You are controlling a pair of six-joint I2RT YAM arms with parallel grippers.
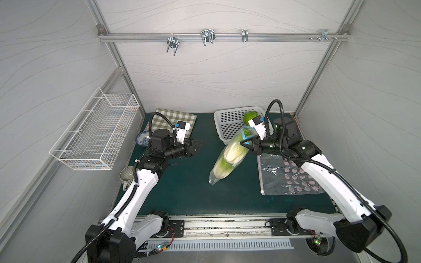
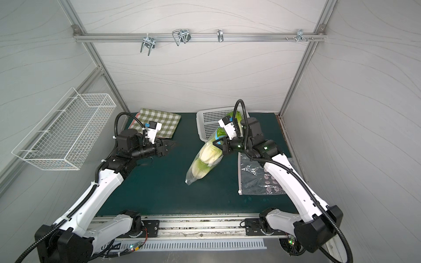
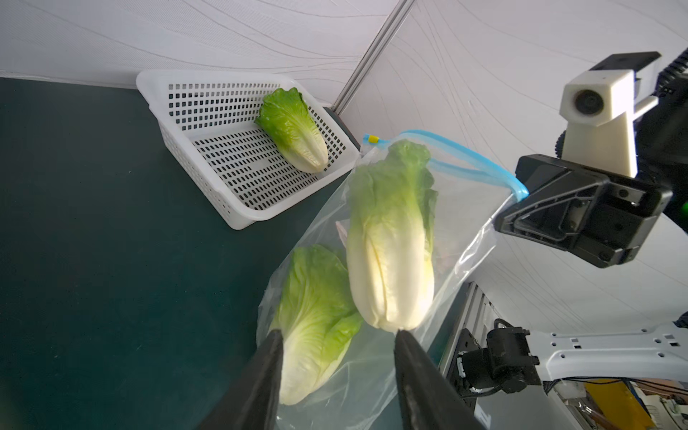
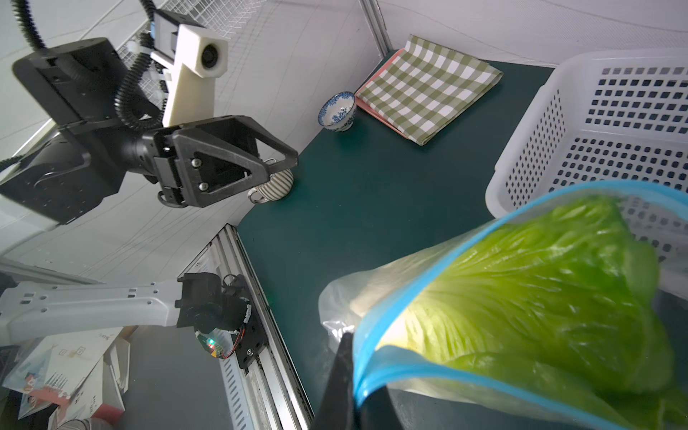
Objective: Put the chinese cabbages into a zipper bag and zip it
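Note:
A clear zipper bag with blue rim point(image 3: 458, 156) holds two Chinese cabbages, an upper one point(image 3: 390, 258) and a lower one point(image 3: 308, 322). My right gripper point(image 1: 243, 143) is shut on the bag's rim, and the bag hangs from it at a slant. My left gripper stands open left of the bag, nothing between its fingers. Another cabbage point(image 3: 290, 129) lies in the white perforated basket point(image 3: 200, 172) at the back.
A clear sheet point(image 1: 280, 184) lies at the right; a checkered cloth point(image 4: 437, 86), a bowl point(image 4: 337, 107) and a striped mug point(image 4: 276, 187) at the left. A wire basket point(image 1: 83, 157) is on the left wall.

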